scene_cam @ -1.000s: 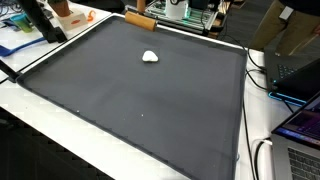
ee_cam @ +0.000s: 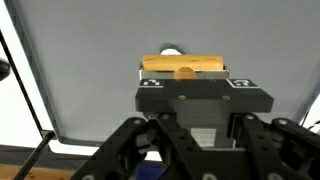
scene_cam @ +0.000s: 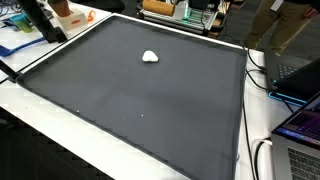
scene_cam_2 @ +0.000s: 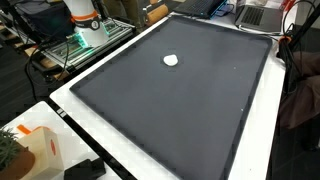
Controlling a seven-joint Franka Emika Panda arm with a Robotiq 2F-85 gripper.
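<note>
A long, orange-brown wooden block (ee_cam: 160, 63) lies across the front of my gripper in the wrist view, with a rounded wooden bump at its middle. The fingers are shut on this block; the black gripper body hides part of it. The same block (scene_cam: 158, 7) shows at the top edge of exterior view 1, beyond the far edge of the dark board, and at the top of exterior view 2 as a small orange piece (scene_cam_2: 155, 14). A small white rounded object (scene_cam: 150, 57) rests on the board, and its edge (ee_cam: 170, 49) peeks out behind the block.
The dark grey board (scene_cam: 140, 105) is otherwise bare, with wide free room. Along its right side lie cables and laptops (scene_cam: 300, 125). Bottles and other clutter (scene_cam: 68, 15) stand at the far left. A potted cactus (scene_cam_2: 12, 150) is in the near left corner of exterior view 2.
The wooden block has moved to the right and away, toward the top edge of exterior view 1. The white object has stayed in place.
</note>
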